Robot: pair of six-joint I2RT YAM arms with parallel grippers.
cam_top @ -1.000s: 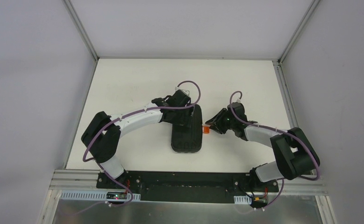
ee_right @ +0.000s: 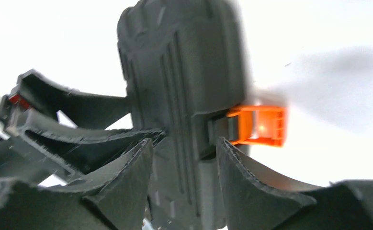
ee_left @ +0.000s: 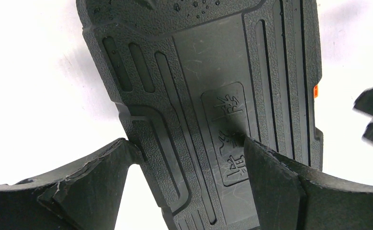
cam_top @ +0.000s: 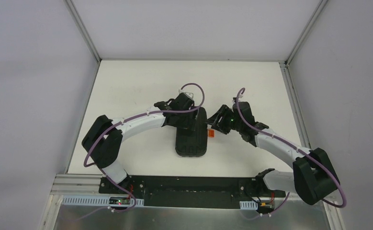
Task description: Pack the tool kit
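A black tool case [cam_top: 190,143] lies closed in the middle of the white table, its ribbed lid [ee_left: 213,57] filling the left wrist view. An orange latch [ee_right: 263,125] sticks out from its right side. My left gripper is over the case with its fingers apart at the case's surface, the left one by its edge. My right gripper hovers right of the case near the latch, fingers apart, nothing visible between them but the case behind.
The white table [cam_top: 127,81] is clear around the case at the back, left and front. Frame walls stand at the back and both sides.
My right gripper has shifted about over the latch and now sits slightly higher toward the back, its arm swung to the right. The left arm has barely moved.
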